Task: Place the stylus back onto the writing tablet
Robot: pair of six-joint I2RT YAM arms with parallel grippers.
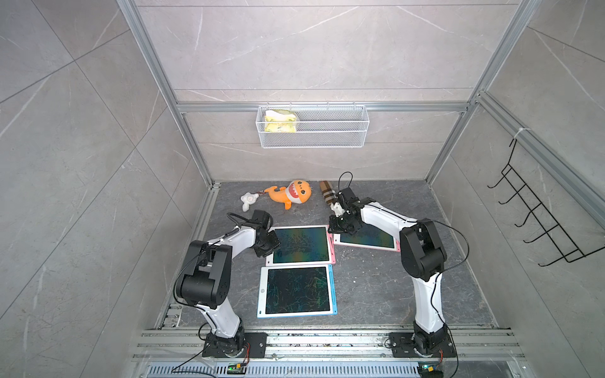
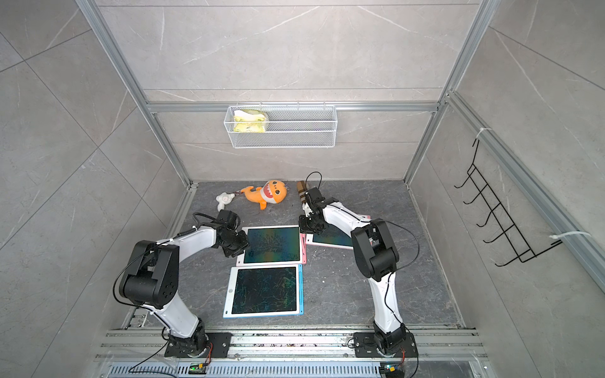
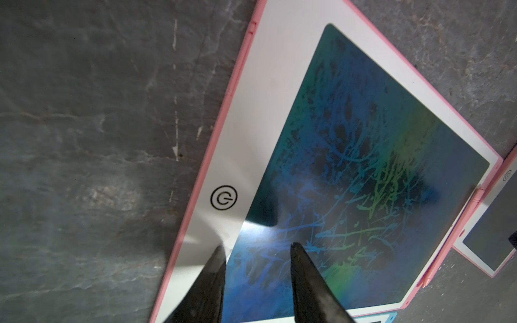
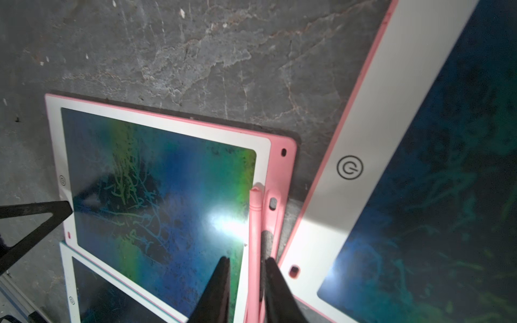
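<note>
Along the right edge of the middle pink tablet (image 4: 177,121) lies a pink stylus (image 4: 254,231). It rests over the white bezel, beside the elongated recess (image 4: 266,242) in the pink strip, not inside it. My right gripper hangs over it, open, a finger to each side and a gap showing around the stylus. The stylus's lower end is partly hidden between those fingers. In the left wrist view the same stylus (image 3: 453,237) runs along the tablet's far edge. My left gripper is open and empty above the tablet's power-button side.
A second pink tablet (image 4: 344,134) sits close on the right, and a blue-edged tablet (image 1: 296,266) adjoins in front. Behind are an orange shark toy (image 1: 298,191), a small white toy (image 1: 249,200) and a striped brown item (image 1: 327,191). The front right tabletop is clear.
</note>
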